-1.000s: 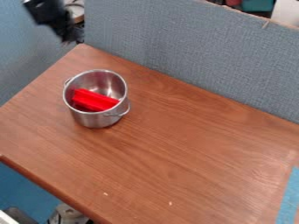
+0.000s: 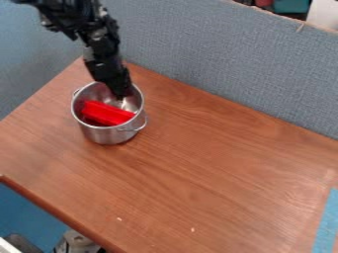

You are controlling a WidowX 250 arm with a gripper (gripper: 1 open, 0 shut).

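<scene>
A steel pot [image 2: 126, 133] with wire handles stands on the left part of the wooden table. A red rectangular block [image 2: 106, 113] lies inside it. My black gripper [image 2: 117, 94] reaches down from the upper left into the back of the pot, just above the red object. Its fingertips are dark and small, so I cannot tell how far apart they are or whether they touch the red object.
The table [image 2: 231, 183] is clear to the right of and in front of the pot. Grey padded panels [image 2: 224, 69] border its back and left. A blue strip [image 2: 325, 222] lies at the right edge.
My gripper has come down and to the right, from high at the upper left into the pot. The pot and red object look unmoved.
</scene>
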